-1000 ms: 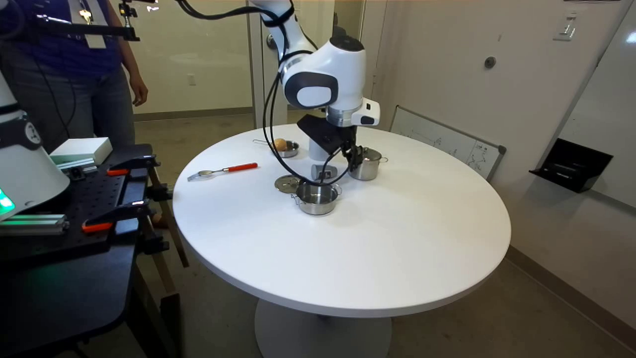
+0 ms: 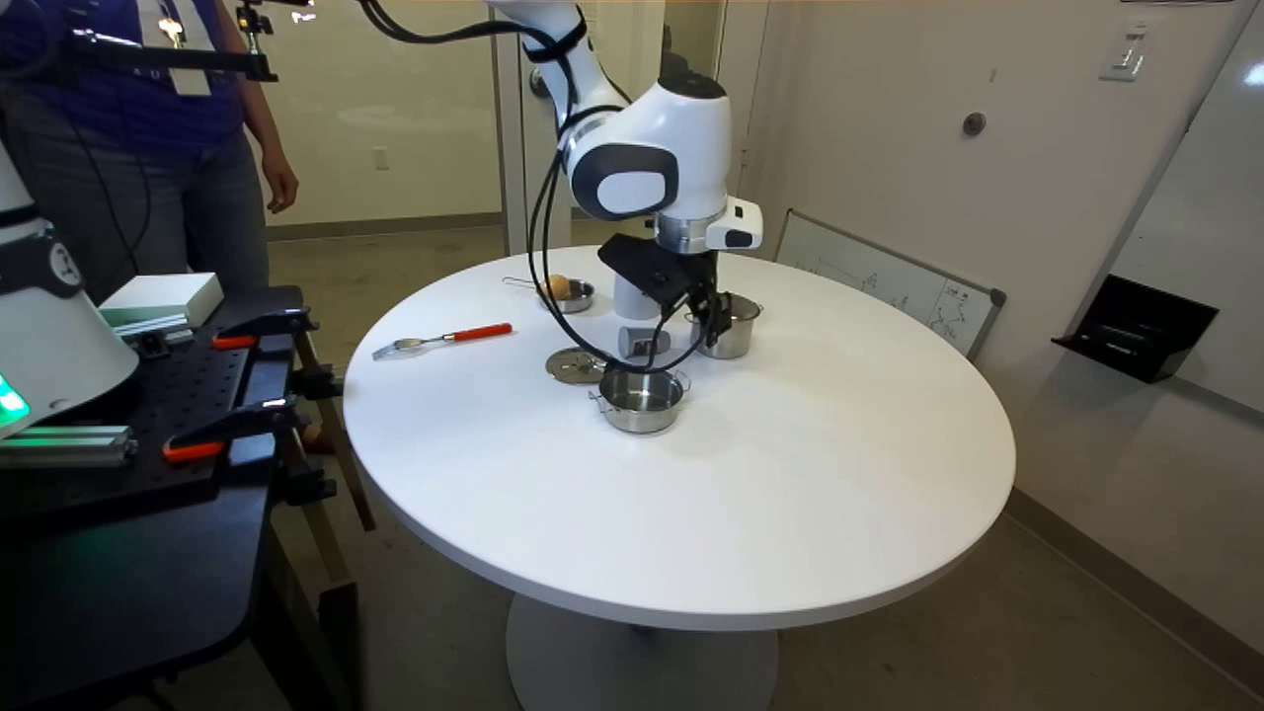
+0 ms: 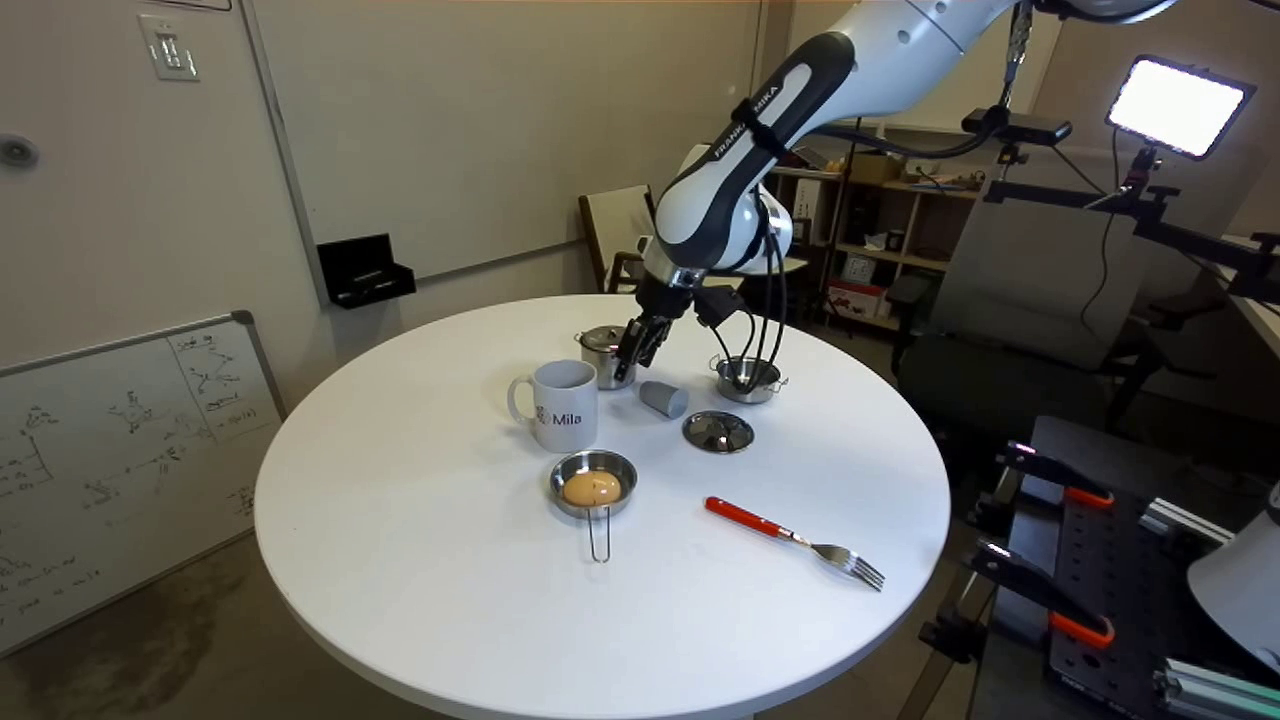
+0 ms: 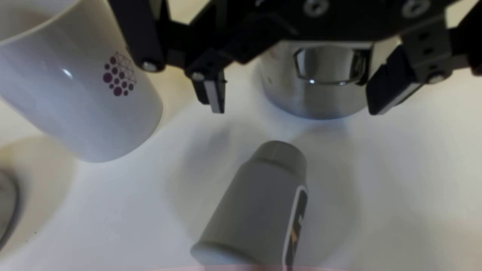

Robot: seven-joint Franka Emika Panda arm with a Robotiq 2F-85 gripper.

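Note:
My gripper stands open, with its two fingers wide apart and nothing visibly gripped. It is low beside the tall lidded steel pot (image 3: pixel 606 356), whose wall and handle show behind the fingers in the wrist view. Below the fingers in that view, a grey cup-like container (image 4: pixel 257 207) lies on its side. The white mug (image 3: pixel 564 408) stands upright to the left of the fingers in the wrist view. A shallow, lidless steel pot (image 2: pixel 641 411) sits under the arm's hanging cables. Whether the fingers touch the tall pot, I cannot tell.
A loose lid (image 3: pixel 719 432) lies flat near the shallow pot. The small pan (image 3: pixel 576 470) holds an egg-like brown item (image 3: pixel 593 487). A red-handled fork (image 3: pixel 750 518) rests nearby. Much of the white table (image 2: pixel 806 498) is bare toward exterior view 1.
The arm has shifted slightly right in exterior view 1.

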